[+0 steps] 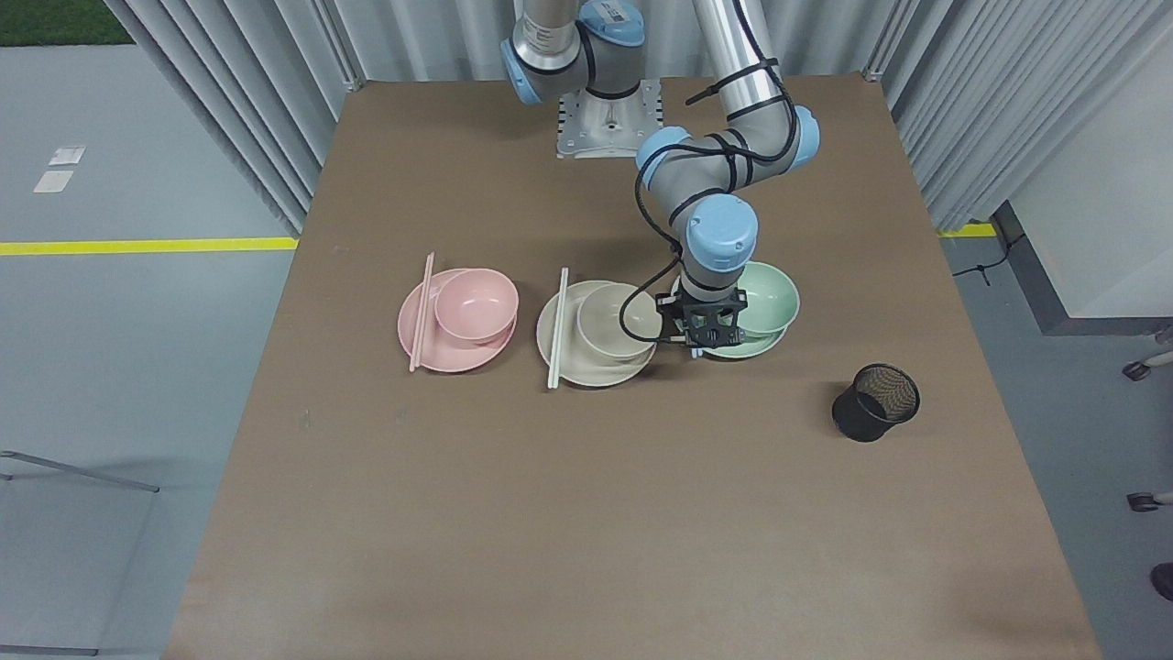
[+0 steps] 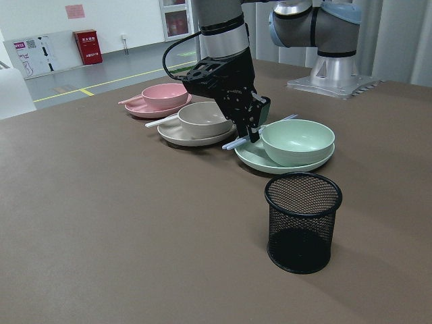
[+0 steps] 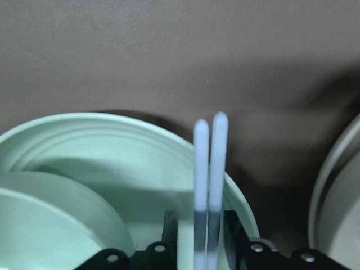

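Note:
My gripper hangs over the green plate (image 3: 129, 146), open, its fingers on either side of two pale blue chopsticks (image 3: 217, 157) lying across the plate's rim beside the green bowl (image 3: 45, 225). In the front view the gripper (image 1: 699, 330) hides most of these chopsticks; in the left view they show at the plate's far left side (image 2: 237, 143).
A cream plate and bowl (image 1: 618, 319) with chopsticks sit left of me, a pink set (image 1: 476, 302) farther left. A black mesh cup (image 1: 875, 401) stands to the right and nearer the front. The table's front is clear.

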